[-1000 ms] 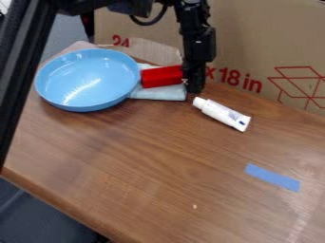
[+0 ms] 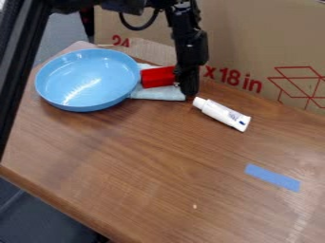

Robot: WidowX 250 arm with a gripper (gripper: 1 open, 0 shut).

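The black gripper [image 2: 188,81] reaches down at the back of the table, at the right end of a red object [image 2: 156,77] that lies on a pale folded cloth [image 2: 155,93]. Its fingertips are dark and small, so whether they grip the red object cannot be told. A blue plate [image 2: 87,76] sits left of these. A white tube [image 2: 222,114] lies just right of the gripper.
A large cardboard box [image 2: 267,52] stands along the back. A strip of blue tape [image 2: 272,177] is stuck on the wooden table [image 2: 152,171] at the right. The front and middle of the table are clear.
The gripper has shifted slightly left and down against the red object over the last second. The plate and tube have not visibly moved.
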